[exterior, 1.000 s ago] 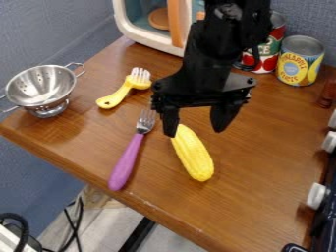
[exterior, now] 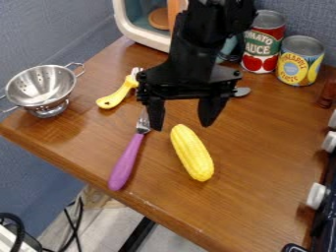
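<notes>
The black gripper (exterior: 183,110) hangs over the middle of the wooden table, its two fingers wide apart with nothing seen between them. A yellow corn cob (exterior: 194,154) lies on the table just below and in front of it. To the left lies a fork with a purple handle (exterior: 128,157), its head partly near the left finger, and farther back a yellow-handled utensil (exterior: 114,96).
A steel colander (exterior: 41,89) sits at the left edge. A red tomato can (exterior: 261,41), a yellow can (exterior: 300,61) and a brown bottle (exterior: 328,94) stand at the back right. A white toy appliance (exterior: 144,25) is behind; white stove knobs line the right edge.
The gripper has moved slightly up and back, away from the corn, with its fingers still apart. The objects on the table look unchanged.
</notes>
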